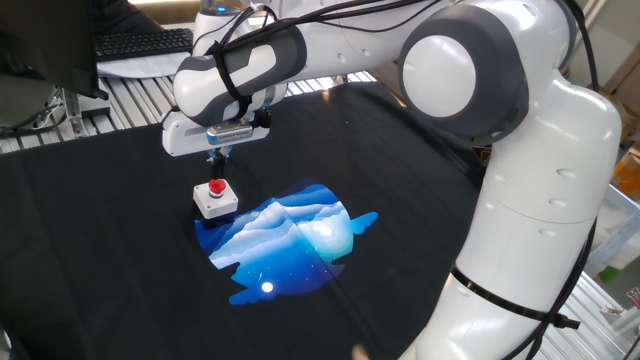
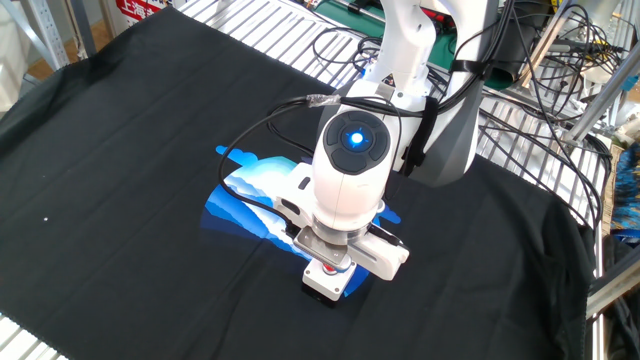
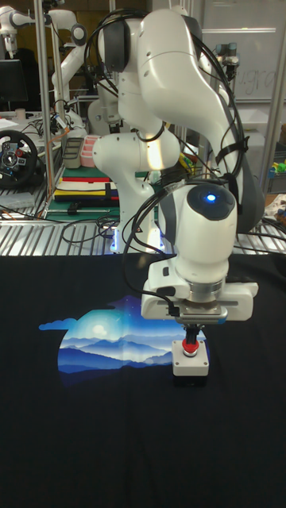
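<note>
A white box with a dark base (image 3: 191,369) and a round red button (image 3: 191,348) on top stands on the black cloth. My gripper (image 3: 193,337) points straight down over it, its dark fingers together in the middle of the hand. Nothing shows between them. The fingertips meet the red button in the picture; whether they press it or sit just behind or above it, I cannot tell. From the side in exterior view 1, the gripper (image 1: 218,177) is right at the button (image 1: 217,187). In exterior view 2 the hand hides the fingers, and only the box (image 2: 328,281) peeks out below it.
A blue mountain-and-moon picture (image 1: 290,245) lies flat beside the box. Black cloth (image 1: 100,250) around both is bare and free. A keyboard (image 1: 143,43) and monitor (image 1: 45,50) stand beyond the cloth's edge. Cables (image 2: 262,200) loop from the arm near the hand.
</note>
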